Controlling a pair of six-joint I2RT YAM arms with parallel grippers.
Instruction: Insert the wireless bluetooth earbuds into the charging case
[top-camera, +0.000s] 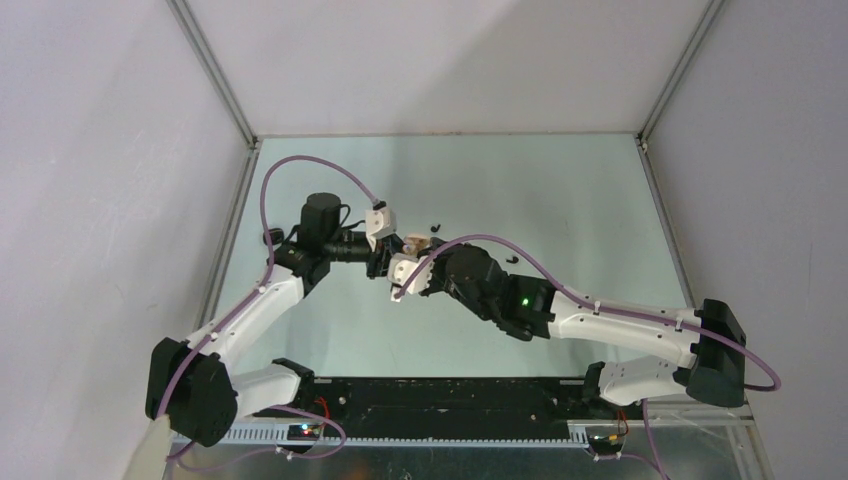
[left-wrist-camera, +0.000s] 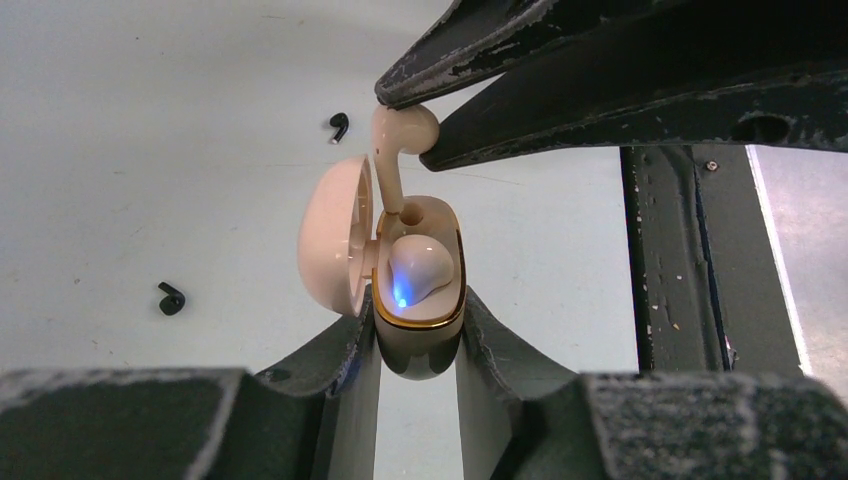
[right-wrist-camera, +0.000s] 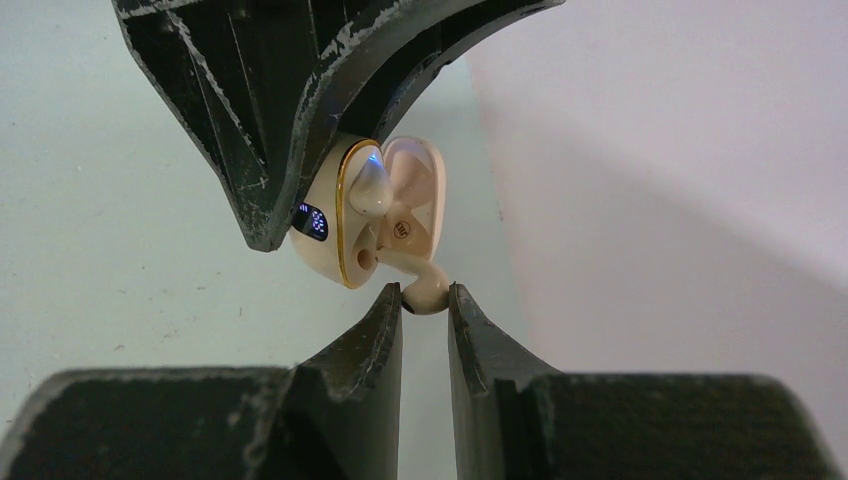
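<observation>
My left gripper is shut on the cream, gold-rimmed charging case (left-wrist-camera: 420, 345), whose lid (left-wrist-camera: 328, 230) stands open. One earbud (left-wrist-camera: 420, 260) with a blue light sits in the case. My right gripper is shut on the other cream earbud (right-wrist-camera: 428, 290), whose stem reaches down to the case beside the visible empty socket, its tip at the case's edge; whether it enters cannot be told. In the top view both grippers (top-camera: 405, 255) meet near the middle of the table, partly hidden by the arms.
Two small black earbuds (left-wrist-camera: 170, 298) (left-wrist-camera: 338, 124) lie apart on the pale table (top-camera: 450, 340). A dark object (top-camera: 272, 236) sits at the left, behind the left arm. Walls border the table on the sides and back; its front part is clear.
</observation>
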